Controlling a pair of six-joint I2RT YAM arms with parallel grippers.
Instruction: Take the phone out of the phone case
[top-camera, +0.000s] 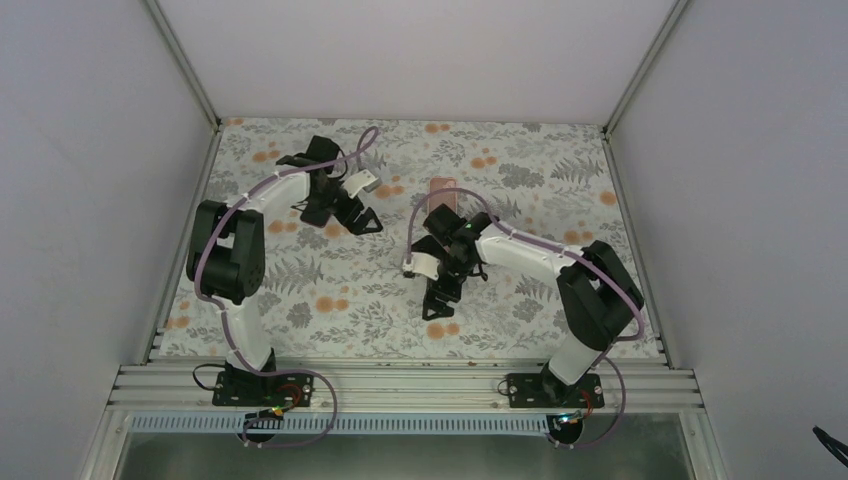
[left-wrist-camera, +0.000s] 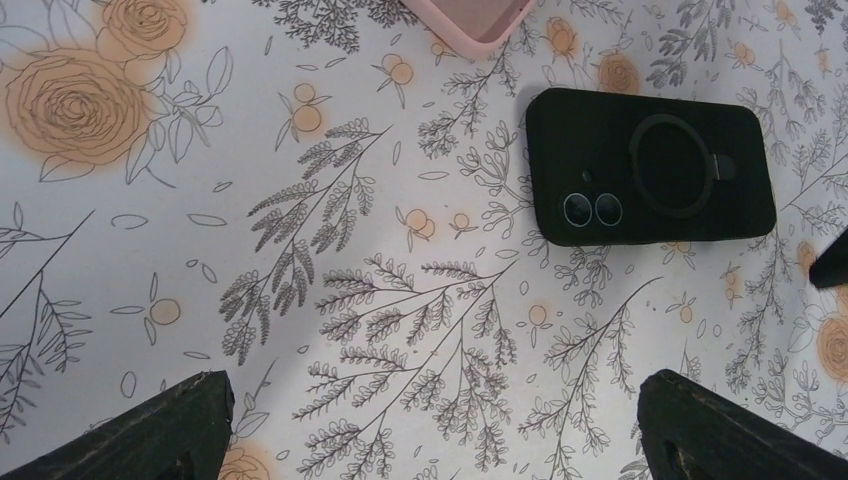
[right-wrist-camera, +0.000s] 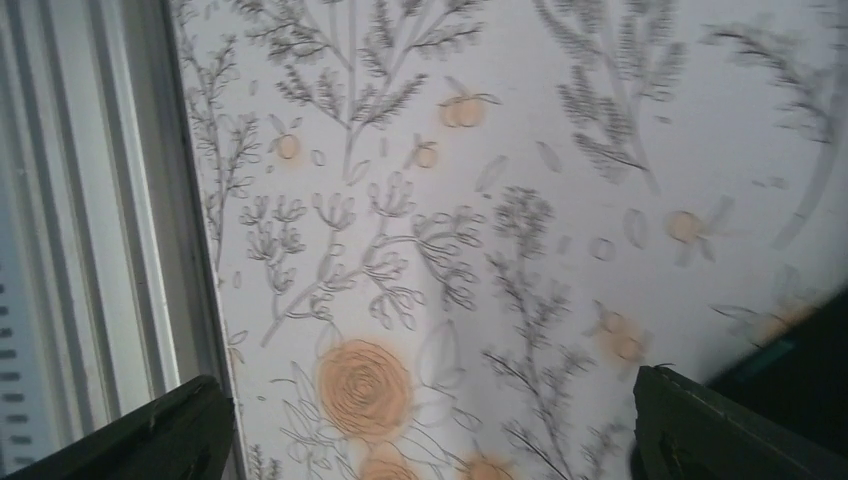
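A black phone in a dark case (left-wrist-camera: 585, 170), with two lenses and a ring on its back, lies flat in the left wrist view. From above, my right arm hides most of it; a dark edge of it (right-wrist-camera: 800, 380) shows blurred beside a finger in the right wrist view. My left gripper (top-camera: 368, 222) stands open over bare cloth, left of the phone, nothing between its fingers. Near the table's front half, my right gripper (top-camera: 438, 305) is open and empty, beyond the phone's front end.
A pink case (top-camera: 442, 188) lies behind the black phone, partly covered by the right arm's cable. Another dark slab (top-camera: 316, 217) lies under the left arm. The flowered cloth (top-camera: 370, 310) is clear at the front middle. A metal rail (right-wrist-camera: 130, 250) borders the front.
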